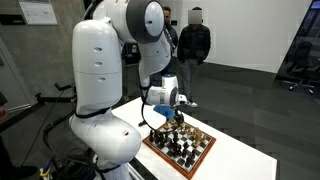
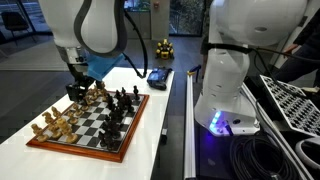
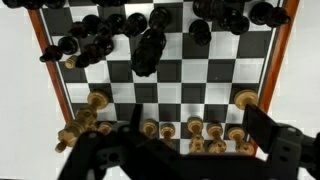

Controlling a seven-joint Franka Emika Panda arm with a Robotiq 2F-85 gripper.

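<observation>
A chessboard point(image 2: 92, 139) with a brown wooden frame lies on the white table, with dark pieces along one side and light wooden pieces along the other. Above the board hangs my gripper, its fingers wide apart and nothing held between them. In the wrist view several light pawns point(image 3: 195, 127) show in the gap between the fingers, lower down. A tall dark piece point(image 3: 149, 52) stands forward of the other dark ones. At the left, a tall light piece point(image 3: 78, 124) is near the finger. The finger bodies hide some of the light pieces.
Bare white table point(image 1: 240, 160) surrounds the board. A dark device point(image 2: 158, 77) lies on the table behind the board. Two people point(image 1: 194, 42) stand in the background, and an office chair point(image 1: 301, 67) is far off to the right.
</observation>
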